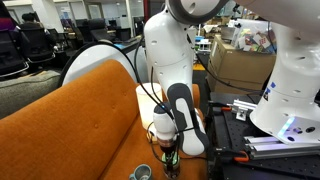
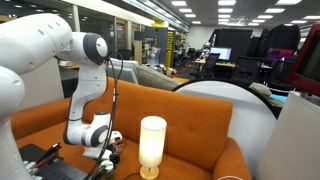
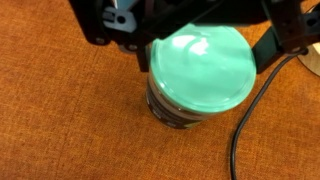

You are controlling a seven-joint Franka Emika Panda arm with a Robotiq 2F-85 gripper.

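A jar with a glossy mint-green lid stands on the orange seat, seen from above in the wrist view. My gripper is open around it, with dark fingers on either side of the lid. Part of the jar's dark, banded side shows below the lid. In exterior view 1 my gripper is low over the seat, where the white wrist housing and fingers hide most of the jar. Whether the fingers touch the lid is unclear.
An orange sofa with a high backrest fills the area. Beside the gripper stands a metallic cup. A white lamp on a wooden base stands on the seat. A black cable runs close to the jar.
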